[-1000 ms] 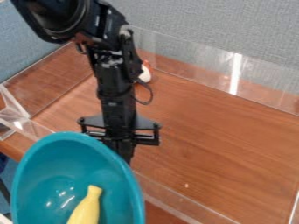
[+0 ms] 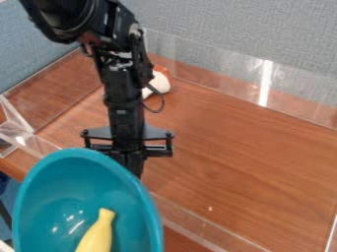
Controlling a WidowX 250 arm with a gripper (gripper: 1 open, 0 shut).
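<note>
My gripper (image 2: 128,157) points down just behind the rim of a teal bowl (image 2: 46,192) in the lower left of the view. Its fingertips are hidden by the bowl, so whether they are open or shut does not show. A yellow object (image 2: 95,236) lies inside the bowl. A small white and red object (image 2: 158,82) sits at the back, partly behind my arm.
The wooden floor (image 2: 250,167) is bare on the right. Clear low walls (image 2: 303,108) run along the back and sides, with a grey textured wall behind.
The arm has moved slightly to the left in the last second. The bowl and yellow object stay put.
</note>
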